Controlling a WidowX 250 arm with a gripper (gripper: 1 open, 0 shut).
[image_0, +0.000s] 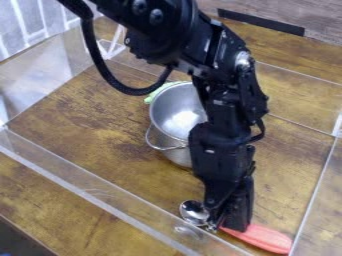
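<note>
A spoon with a red handle (265, 238) lies on the wooden surface at the lower right, its metal head (193, 213) to the left. The black gripper (227, 215) is down over the spoon, between head and handle; whether its fingers close on it is unclear. A steel pot (177, 112) with a wire handle stands behind the arm, partly hidden by it, with something green at its rim.
Clear plastic walls (80, 180) border the work area at the front, left and right. The wooden surface (87, 125) left of the pot is bare. A dark strip lies at the back edge.
</note>
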